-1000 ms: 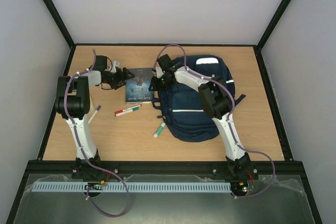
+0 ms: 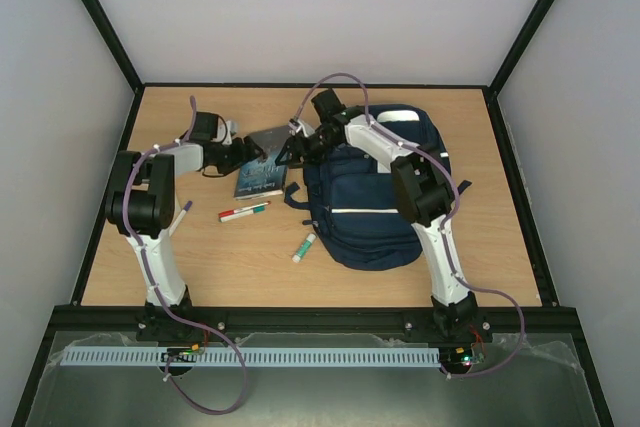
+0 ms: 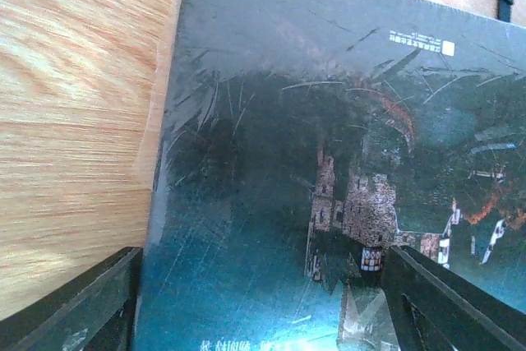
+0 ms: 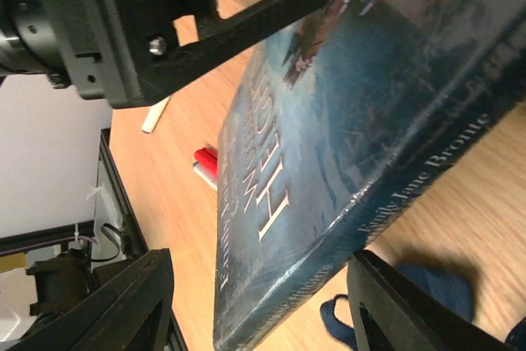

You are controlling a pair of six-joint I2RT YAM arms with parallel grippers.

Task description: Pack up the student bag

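Note:
The dark blue book (image 2: 262, 175) lies left of the navy backpack (image 2: 365, 197), tilted with its right edge raised off the table in the right wrist view. My left gripper (image 2: 257, 145) is over the book's left side. Its fingers (image 3: 436, 306) are spread, one beside the book's edge and one over its cover. At the book's right side is my right gripper (image 2: 285, 145). Its fingers (image 4: 136, 306) stand apart, with a corner of the book in the space between and beyond them. Whether either gripper touches the book, I cannot tell.
Red and green markers (image 2: 243, 211) lie below the book. A purple-capped marker (image 2: 181, 217) is near the left arm, and a glue stick (image 2: 304, 247) lies left of the backpack's lower end. The front left table is otherwise clear.
Both grippers have come nearer each other over the book; the left moved right and slightly toward the front. The book lay flat before and has turned slightly, its right side now raised.

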